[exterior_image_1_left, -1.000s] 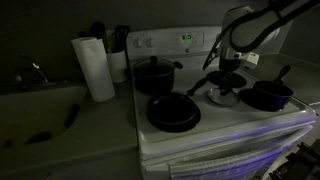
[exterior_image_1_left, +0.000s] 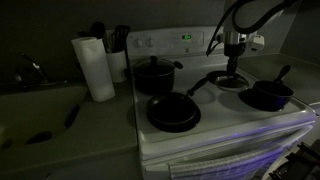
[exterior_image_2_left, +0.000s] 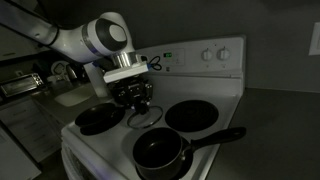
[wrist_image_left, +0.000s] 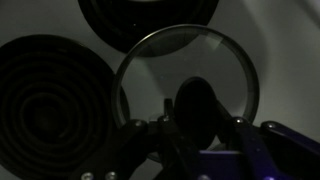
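A clear glass lid (wrist_image_left: 150, 78) with a dark rim fills the middle of the wrist view. My gripper is shut on the lid's black knob (wrist_image_left: 197, 100). In exterior view 1 the gripper (exterior_image_1_left: 232, 68) points down, with the lid (exterior_image_1_left: 231, 82) beneath it above the stove. Exterior view 2 shows the gripper (exterior_image_2_left: 140, 101) over the stove's middle and the lid (exterior_image_2_left: 146, 116) under it, partly hidden. The exact gap between lid and stovetop cannot be judged.
Right of the lid in exterior view 1 stands a black saucepan (exterior_image_1_left: 268, 96). A frying pan (exterior_image_1_left: 173, 112) and a black pot (exterior_image_1_left: 153, 76) occupy the left burners. Exterior view 2 shows a bare burner (exterior_image_2_left: 192, 115). Paper towels (exterior_image_1_left: 96, 69) stand left of the stove.
My gripper and the lid have moved up or back and slightly right in exterior view 1. The pans have stayed in place.
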